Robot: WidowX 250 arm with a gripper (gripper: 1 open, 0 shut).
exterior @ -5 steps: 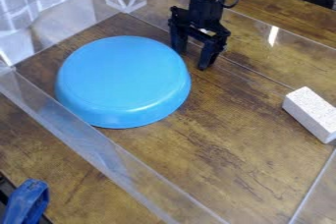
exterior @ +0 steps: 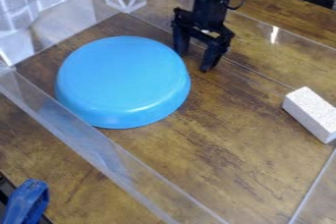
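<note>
The black robot gripper [exterior: 199, 33] reaches down from the top of the camera view to the wooden surface, just behind and right of a large round blue object [exterior: 122, 81]. Its dark fingers are small and stand apart, open, with nothing between them.
A white block [exterior: 309, 113] lies at the right. A blue object [exterior: 24, 203] lies at the bottom left, outside a clear wall [exterior: 118, 179]. The middle and lower right of the wooden floor [exterior: 223, 149] are bare.
The gripper has shifted very slightly, staying in much the same place behind the blue object. The other things have not moved.
</note>
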